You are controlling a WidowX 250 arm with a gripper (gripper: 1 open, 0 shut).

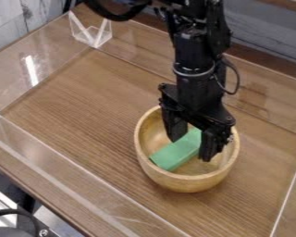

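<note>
My black gripper (195, 130) reaches down from the top centre into a round tan bowl (194, 181), its fingers open over a green block (174, 155) that lies in the bowl. The fingers hide part of the block, and I cannot tell whether they touch it.
The bowl stands on a wooden table (70, 120) with free room to the left. A clear plastic object (92, 28) is at the back left. Dark cables lie at the lower left corner.
</note>
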